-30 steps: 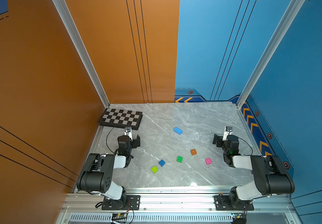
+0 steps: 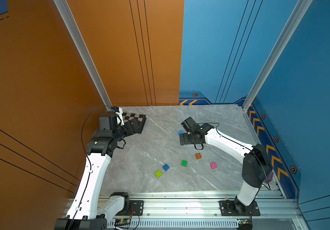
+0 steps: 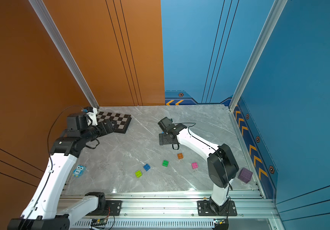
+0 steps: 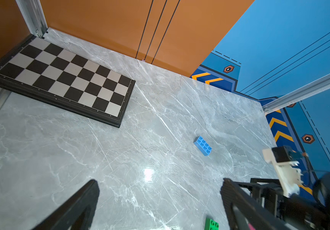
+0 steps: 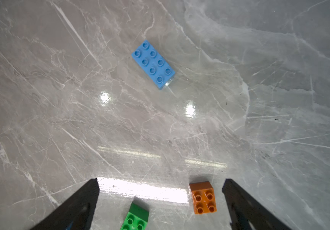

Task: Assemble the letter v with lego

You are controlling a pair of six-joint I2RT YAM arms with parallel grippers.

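My right gripper is open above the middle of the table, with nothing held. In its wrist view a light-blue eight-stud brick (image 5: 153,65) lies ahead; an orange brick (image 5: 204,197) and a green brick (image 5: 135,217) show low down. The right gripper mostly covers the light-blue brick in the top left view. Lime (image 2: 158,173), dark-blue (image 2: 165,167) and pink (image 2: 213,165) bricks lie apart nearer the front. At the left, my open left gripper is raised beside the chessboard, empty.
A chessboard (image 4: 73,78) occupies the back-left corner. A purple block (image 3: 245,175) sits at the front right, and a blue owl figure (image 3: 79,171) at the front left. Bare marble separates the loose bricks.
Both arms have stretched out from their folded poses. The right gripper has swung left over the table's middle, hiding the light-blue brick. The left has risen well up, shifting slightly right and toward the front. The bricks have not moved.
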